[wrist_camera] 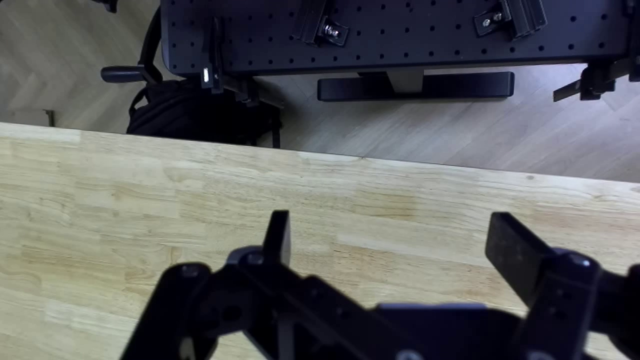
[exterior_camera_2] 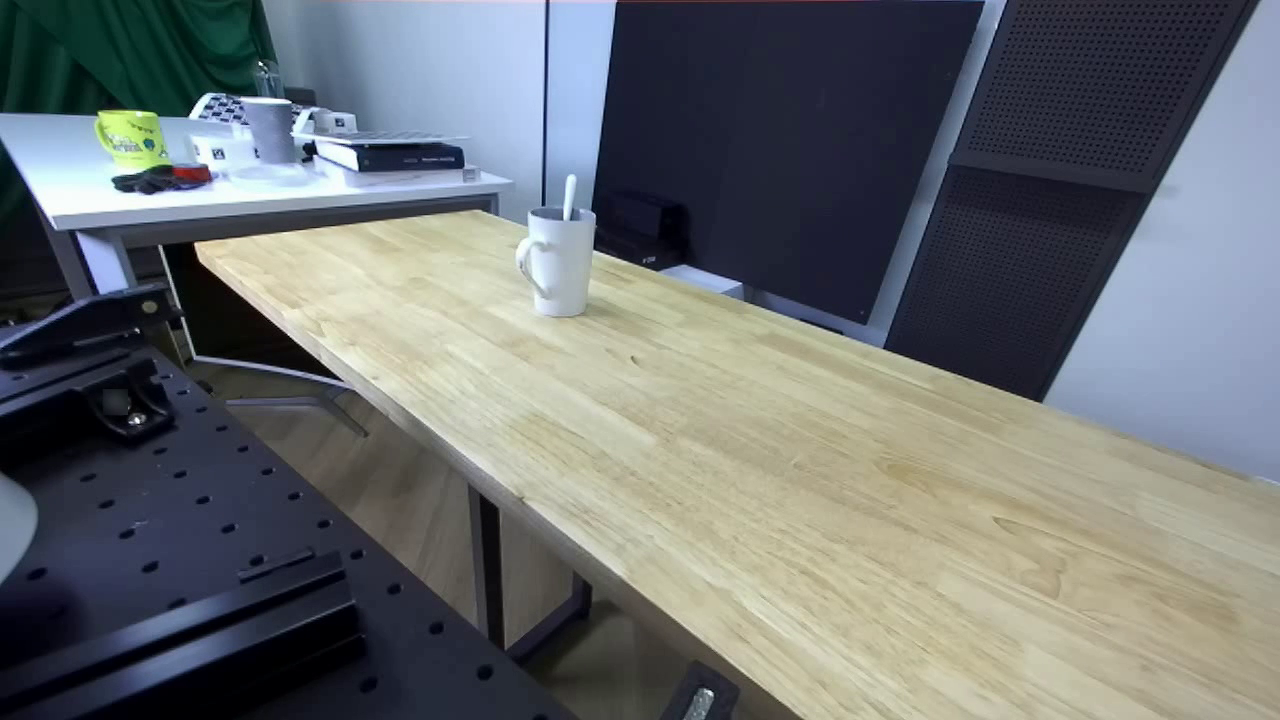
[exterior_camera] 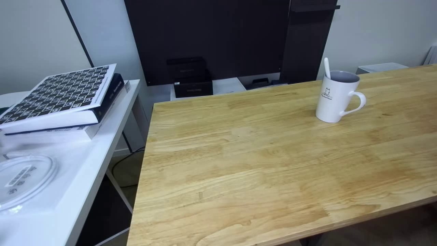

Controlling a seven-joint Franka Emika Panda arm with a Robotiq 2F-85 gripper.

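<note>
A white mug (exterior_camera: pixel 336 98) with a grey inside stands upright on the wooden table (exterior_camera: pixel 229 172), a white spoon (exterior_camera: pixel 326 68) leaning out of its top. From the other side, exterior view 2 shows the same mug (exterior_camera_2: pixel 563 266) near the table's far edge, its handle facing left. My gripper appears only in the wrist view, its two dark fingers spread wide with bare tabletop between them. No mug is visible in that view, and the gripper is apart from it.
Around the mug the tabletop is clear. A white side table (exterior_camera_2: pixel 300 202) carries books (exterior_camera: pixel 65 94), a yellow-green mug (exterior_camera_2: pixel 131 138) and other items. A black perforated platform (wrist_camera: pixel 384 36) lies across a floor gap from the table's edge.
</note>
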